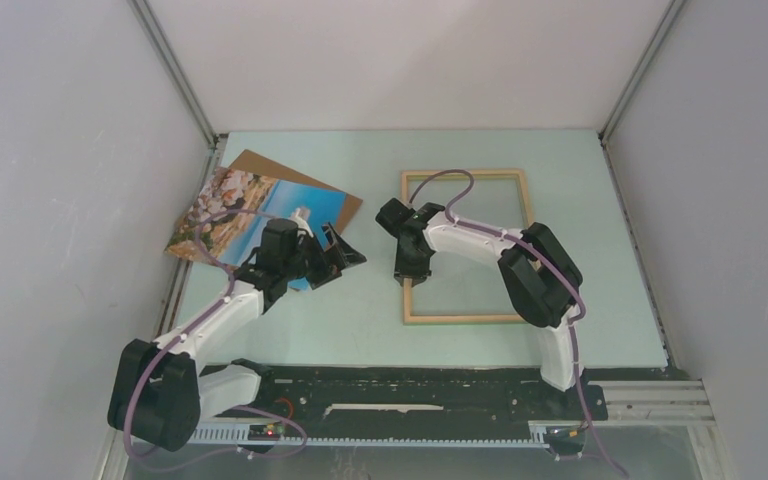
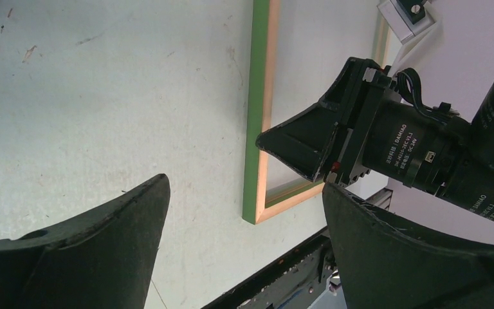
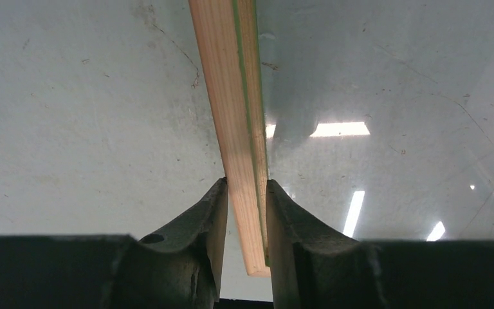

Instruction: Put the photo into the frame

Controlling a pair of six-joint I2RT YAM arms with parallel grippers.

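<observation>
The wooden frame (image 1: 472,319) with a green edge lies on the right half of the table. My right gripper (image 1: 410,276) is at its left bar; in the right wrist view its fingertips (image 3: 247,183) are close together around the bar (image 3: 224,86), part open, and whether they grip it is unclear. The photo (image 1: 216,216), flowers and blue sea, lies at the left on a brown board (image 1: 340,195). My left gripper (image 1: 340,254) hangs over the photo's right part, open and empty, its fingers wide apart in the left wrist view.
The pale tabletop (image 1: 360,330) is clear between photo and frame. Walls enclose the left, back and right; a dark edge (image 1: 440,380) runs along the front.
</observation>
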